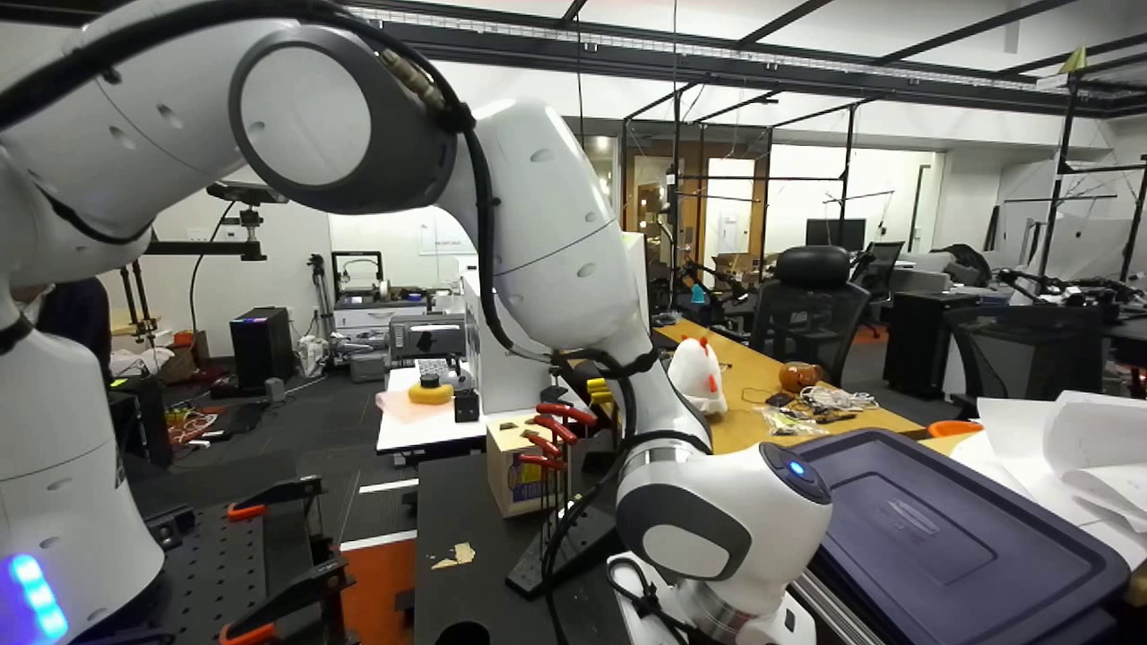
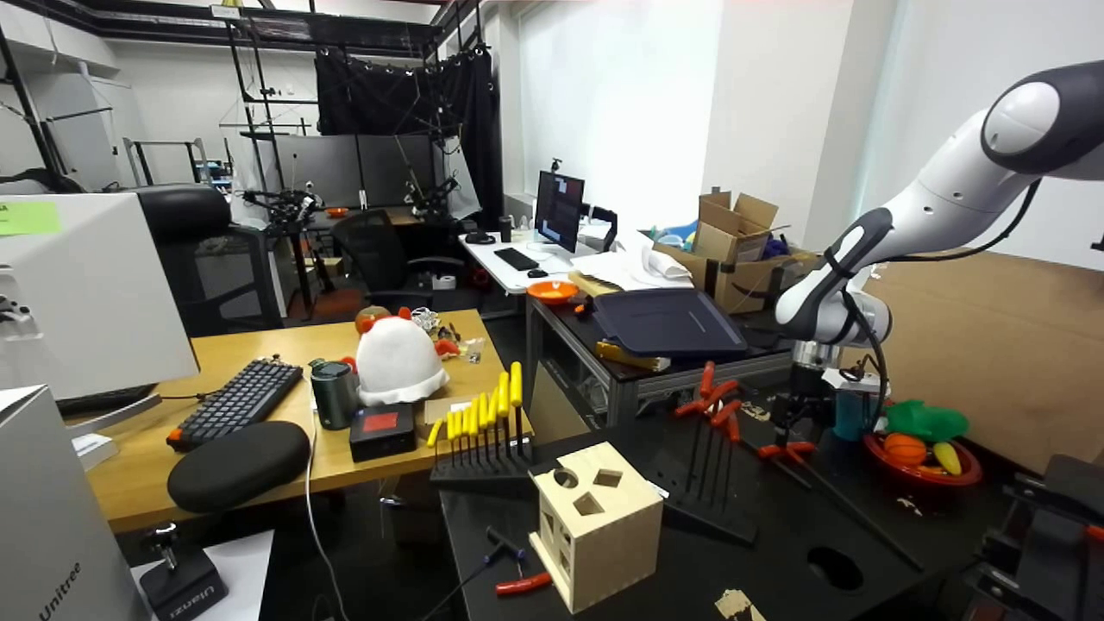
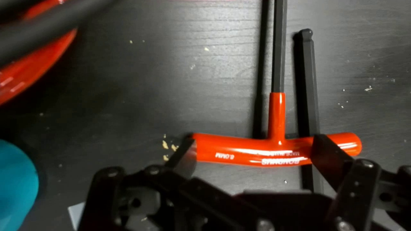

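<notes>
In the wrist view my gripper is open, its two black fingers spread wide along a red T-handle hex key [image 3: 246, 150] lying on the black table. One finger [image 3: 187, 158] stands near the handle's left end; the other overlaps its right part. The key's dark shaft [image 3: 279, 50] runs away from me. Beneath the handle's right side passes a second dark hex shaft [image 3: 310, 77]. From exterior view 2, the gripper [image 2: 788, 429] reaches down at the table beside red handles [image 2: 787, 451]. Exterior view 1 leaves the fingers out of sight.
Close by are a teal cup [image 2: 851, 414] and a red bowl [image 2: 921, 471] of toy food. A rack of red-handled hex keys [image 2: 714, 497] and a wooden shape box [image 2: 598, 523] stand on the same table. A dark lid [image 1: 946, 527] lies near the arm.
</notes>
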